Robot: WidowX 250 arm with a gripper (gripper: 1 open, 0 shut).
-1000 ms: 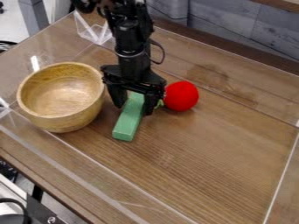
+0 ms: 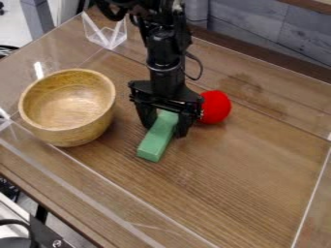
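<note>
The black arm reaches down from the top, and its gripper (image 2: 165, 107) sits low over a green elongated object (image 2: 157, 141) lying on the wooden table (image 2: 246, 194). The gripper's dark fingers cover the object's upper end; whether they hold it is unclear. A red ball-like object (image 2: 215, 106) sits just right of the gripper, partly behind it.
A large tan bowl (image 2: 65, 108) stands at the left. The table's right and near parts are clear. A grey wall (image 2: 272, 29) runs along the back right, and clear plastic lies at the back left.
The arm and gripper have shifted right. The green object has moved slightly rightward, and the red object appears a little further right.
</note>
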